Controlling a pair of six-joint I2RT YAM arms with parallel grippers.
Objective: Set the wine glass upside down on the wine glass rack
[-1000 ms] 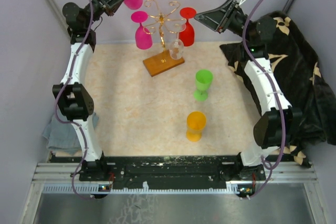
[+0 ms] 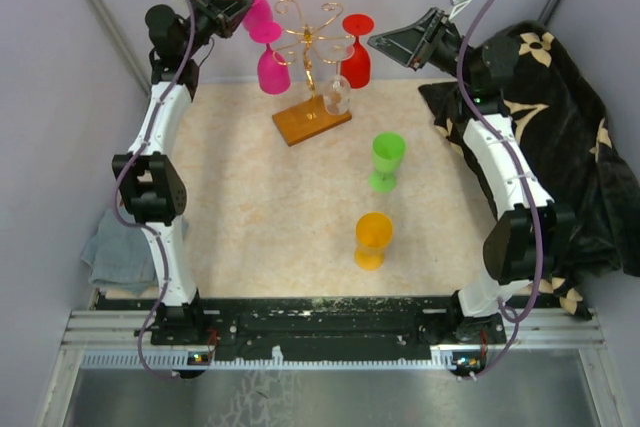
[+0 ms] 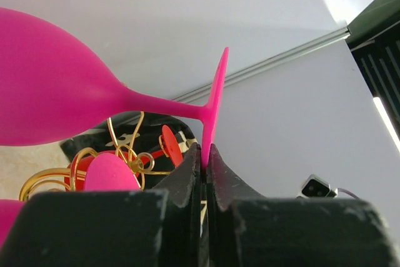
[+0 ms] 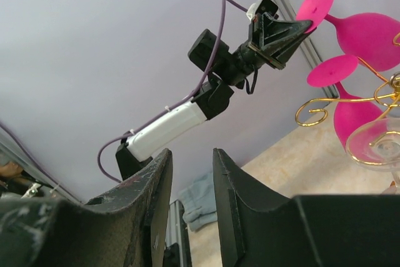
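My left gripper (image 2: 242, 5) is shut on the foot of a pink wine glass (image 3: 75, 85), held upside down at the rack's left in the top view, beside the gold rack (image 2: 308, 35). Its bowl sits left in the left wrist view, stem horizontal there. Another pink glass (image 2: 273, 71) hangs inverted on the rack, as do a red glass (image 2: 356, 66) and a clear glass (image 2: 336, 96). My right gripper (image 2: 385, 44) stands open and empty right of the rack.
A green goblet (image 2: 388, 152) and an orange goblet (image 2: 373, 237) stand upright on the table. A dark patterned cloth (image 2: 590, 197) lies at right, a folded blue cloth (image 2: 130, 257) at left. The table's middle-left is clear.
My left arm has moved right toward the rack, carrying the pink glass slightly down in the top view and closer to the rack. My right arm has shifted very slightly.
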